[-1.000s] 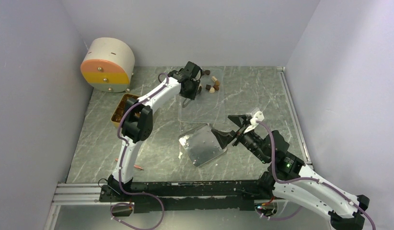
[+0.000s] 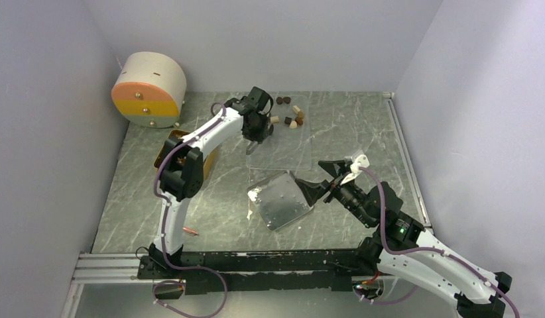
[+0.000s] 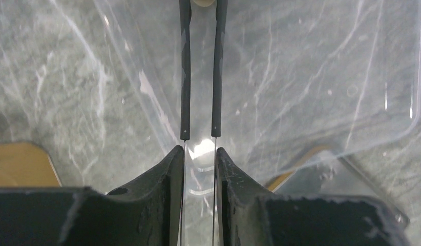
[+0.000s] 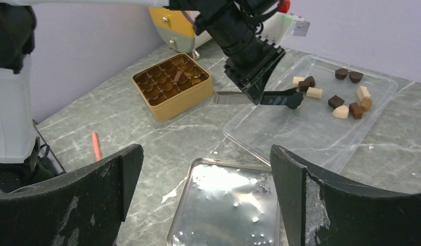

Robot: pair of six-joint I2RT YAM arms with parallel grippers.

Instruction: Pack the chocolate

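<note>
Chocolates, dark, brown and cream, lie in the back of a clear tray, among them a dark cube and a cream piece. My left gripper is part open over the tray's left side, long tongs held about level, tips toward the back; a small pale piece shows at the tips. A golden box with a moulded insert holds a brown piece, left of the tray. My right gripper stands open over the front right of the table, nothing between its fingers.
A metal tray lies in front of the clear tray. A striped drawer cabinet stands at back left. An orange stick lies front left. The table's right side behind my right arm is clear.
My left arm and gripper have shifted slightly leftward from over the tray, uncovering a pale chocolate. The right arm has barely moved.
</note>
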